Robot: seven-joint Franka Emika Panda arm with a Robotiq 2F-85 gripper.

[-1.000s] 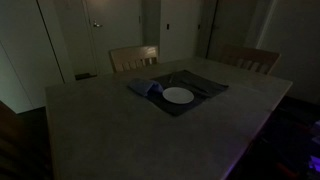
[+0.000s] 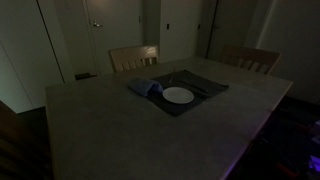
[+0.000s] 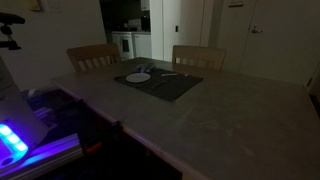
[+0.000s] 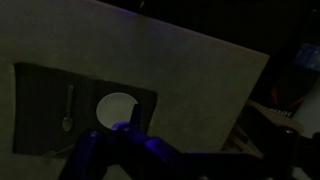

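Observation:
A dark placemat (image 2: pixel 211 87) lies on the table with a white plate (image 2: pixel 178 95) on it. Beside the plate is a bunched blue cloth (image 2: pixel 145 87), at the mat's left edge in exterior view 1. A spoon (image 4: pixel 69 108) rests on the mat left of the plate in the wrist view, and a thin utensil (image 2: pixel 196 88) shows faintly in exterior view 1. Dark gripper parts fill the bottom of the wrist view and cover the plate's lower edge. The dimness hides how its fingers stand and whether anything is between them.
Wooden chairs (image 2: pixel 134 58) stand along its far side. In exterior view 2, the robot's base with lit blue lights (image 3: pixel 12 140) is at the left, off the table's edge. The room is very dark.

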